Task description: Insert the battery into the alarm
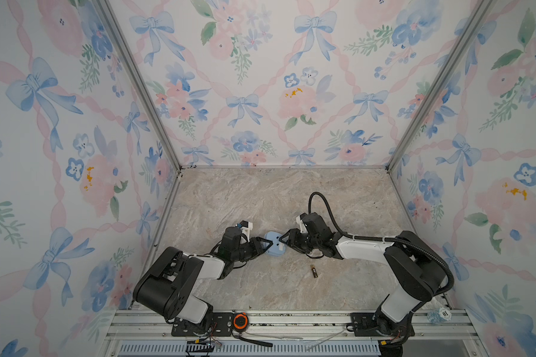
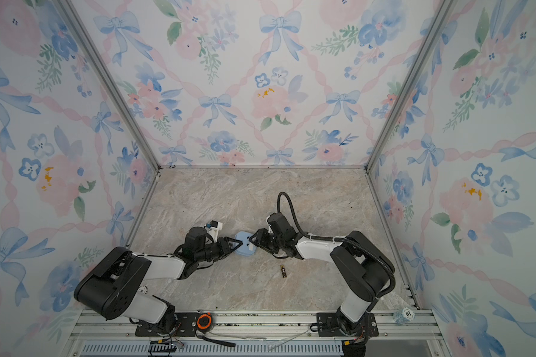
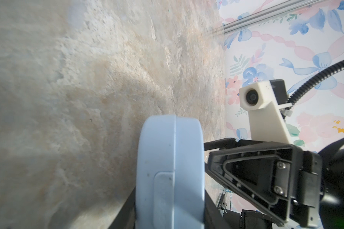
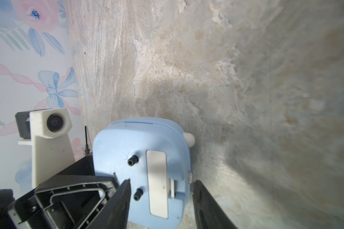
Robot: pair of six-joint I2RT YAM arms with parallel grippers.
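The light-blue alarm (image 4: 110, 152) stands on edge between my two grippers, above or on the stone-look table; contact underneath cannot be made out. My left gripper is shut on its front and back faces. The alarm's back, with two black knobs and a pale strip (image 4: 157, 183), faces my right gripper. That gripper stands part open close to the back, one finger (image 4: 120, 202) by the knobs and the other near the alarm's edge, with nothing clearly gripped. A small dark battery with a copper-coloured end (image 1: 314, 272) lies on the table in front of the right gripper.
An orange-and-black round object (image 1: 240, 322) sits at the front rail, well away from the alarm. Behind both arms the table (image 1: 280, 193) is bare, and patterned walls enclose it.
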